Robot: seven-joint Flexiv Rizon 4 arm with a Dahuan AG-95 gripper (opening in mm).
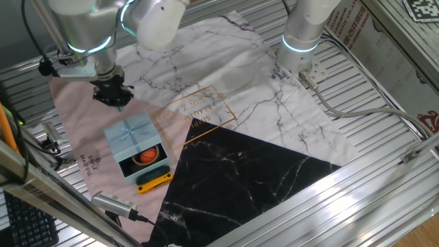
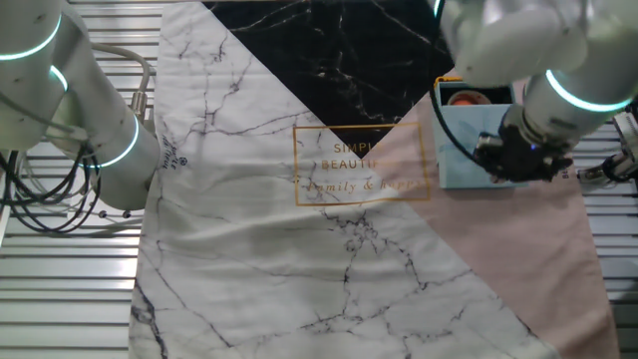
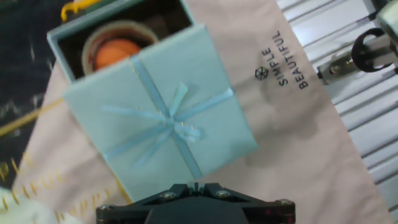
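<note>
A light blue gift box (image 1: pixel 165 169) sits on the pink part of the cloth. Its ribboned lid (image 3: pixel 217 134) covers most of the top and leaves one end uncovered. In that dark opening lie a tan ring (image 3: pixel 93 42), like a tape roll, and an orange ball (image 3: pixel 117 52) within it. My gripper is shut, with nothing visible between its fingers. It hovers just off the lid's covered end, apart from the box; in exterior view 1 the gripper (image 1: pixel 118 104) hangs beyond the lid's far edge.
A yellow tool (image 1: pixel 154 182) lies against the box's open end. A grey device with a cable (image 1: pixel 114 204) rests near the cloth's edge. My own arm's base (image 1: pixel 299 51) stands at the far right. The marble and black cloth areas are clear.
</note>
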